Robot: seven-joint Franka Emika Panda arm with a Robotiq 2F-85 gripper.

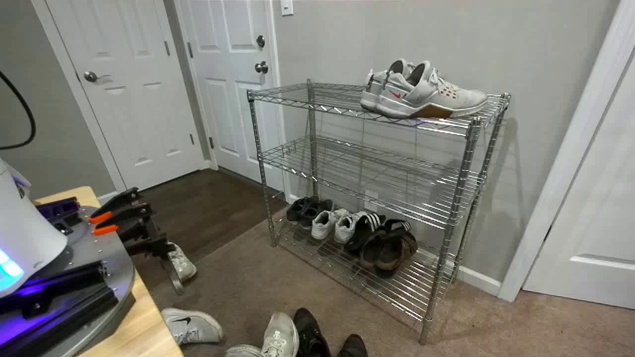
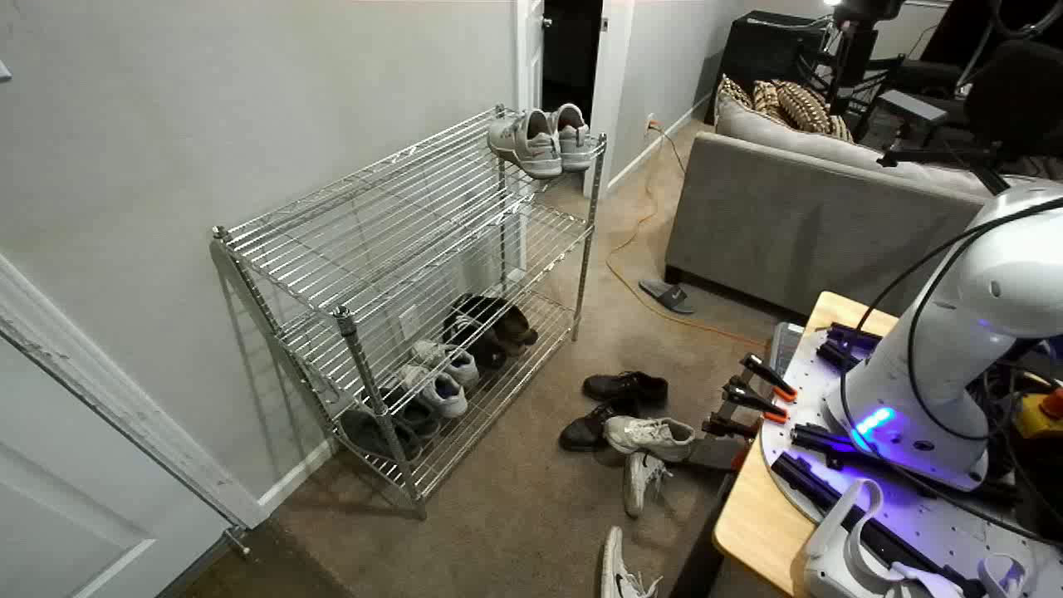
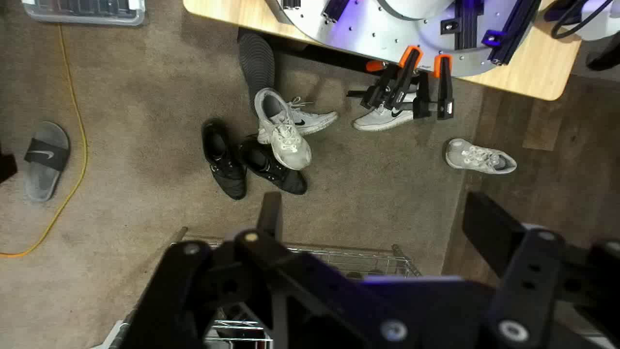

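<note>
In the wrist view my gripper is open, its two black fingers wide apart above the floor, with nothing between them. Below lie black shoes, a white sneaker resting across a grey Nike shoe, another Nike shoe under the table clamps, and a lone pale sneaker to the right. Both exterior views show the wire rack with a grey-white pair of sneakers on its top shelf and several shoes along the bottom one. Neither exterior view includes the gripper.
The wooden table carries the arm's base, with black clamps jutting over its edge. A yellow cord and a grey slide lie on the carpet. The rack's middle shelf is bare. A sofa stands beyond.
</note>
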